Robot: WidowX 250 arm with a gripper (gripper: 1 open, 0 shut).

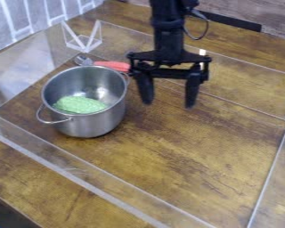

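My gripper [169,82] is in the upper middle, blurred, with its two fingers apart and nothing visible between them, to the right of and behind the pot. A steel pot [102,122] with side handles stands on the wooden table at the left, with a green speckled object [81,104] lying inside it. Behind the pot a red-handled utensil [114,65] lies on the table, partly hidden.
Clear plastic strips border the work area on the wooden table [205,160]. A clear plastic piece [83,37] stands at the back left. The middle and right of the table are clear.
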